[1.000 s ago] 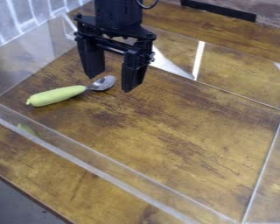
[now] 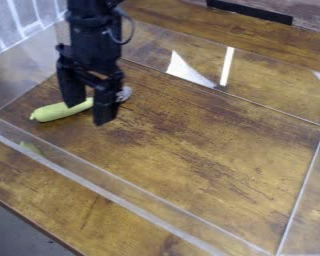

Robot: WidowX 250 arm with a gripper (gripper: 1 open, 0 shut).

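Observation:
My black gripper (image 2: 89, 94) hangs open above the left side of the wooden table, blurred, its two fingers apart over a pale yellow-green elongated object (image 2: 53, 112), which lies on the table. A small silver rounded piece (image 2: 124, 94), like a spoon head, shows just right of the gripper at that object's far end, partly hidden behind a finger. I cannot tell whether the two are one thing.
Clear low walls (image 2: 176, 237) enclose the work area on the wooden table (image 2: 216, 160). The middle and right of the enclosed surface are bare. A white rail stands at the upper left.
My gripper has moved left and somewhat down, from over the middle-left to over the yellow-green object, whose right part it now partly hides.

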